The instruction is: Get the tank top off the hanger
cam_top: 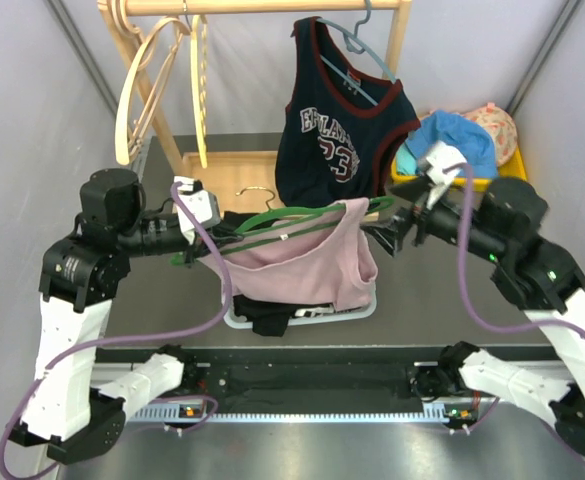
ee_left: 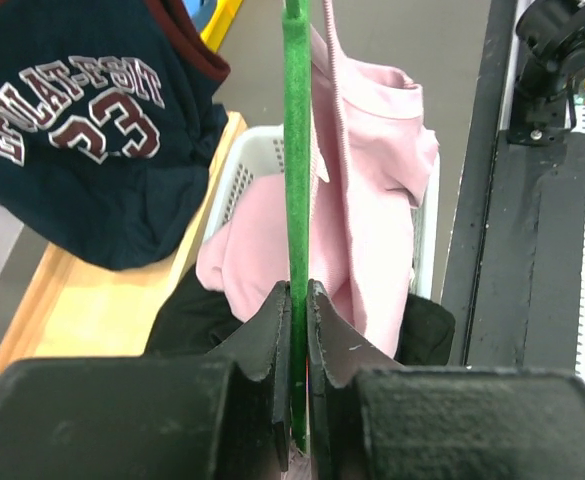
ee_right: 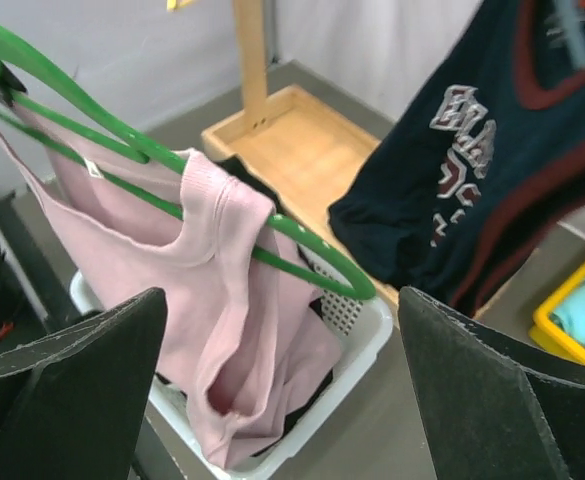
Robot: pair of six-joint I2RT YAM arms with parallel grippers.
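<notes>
A green hanger with a pink tank top draped on it is held over a white basket. My left gripper is shut on the hanger's left end; the green bar runs straight up from between its fingers in the left wrist view. My right gripper stands open, just off the hanger's right end; in the right wrist view that end sticks out past the pink fabric between the open fingers.
A navy 23 tank top hangs on the wooden rack behind, beside empty wooden hangers. A yellow bin with cloths stands at the back right. Black cloth lies in the basket.
</notes>
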